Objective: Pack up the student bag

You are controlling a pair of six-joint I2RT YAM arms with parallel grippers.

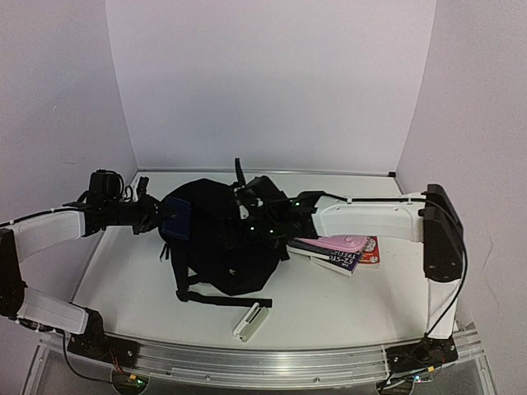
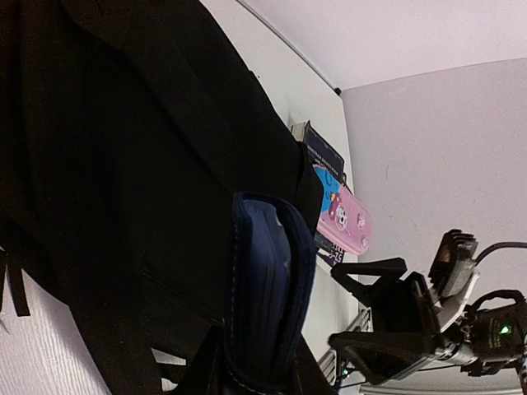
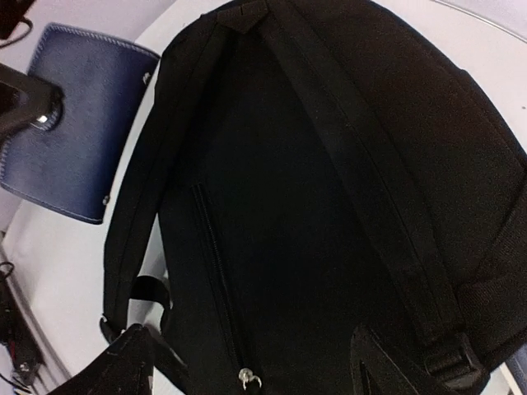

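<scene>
A dark blue flat case (image 1: 176, 219) hangs over the left side of the black bag (image 1: 239, 276). My left gripper is shut on this case, which stands edge-on in the left wrist view. The right wrist view shows the case's broad face (image 3: 82, 132), with a left finger lying across it. My right gripper is open above the bag, its fingers wide apart with nothing between them. Below it lies the bag's strap side, with a short zipper (image 3: 218, 271) whose pull shows near the bottom. The right arm partly covers the bag from above.
A pink case (image 1: 342, 243) rests on several books (image 1: 338, 262) to the right of the bag, partly under the right forearm. A pale narrow case (image 1: 251, 322) lies near the front edge. The table's front right is clear.
</scene>
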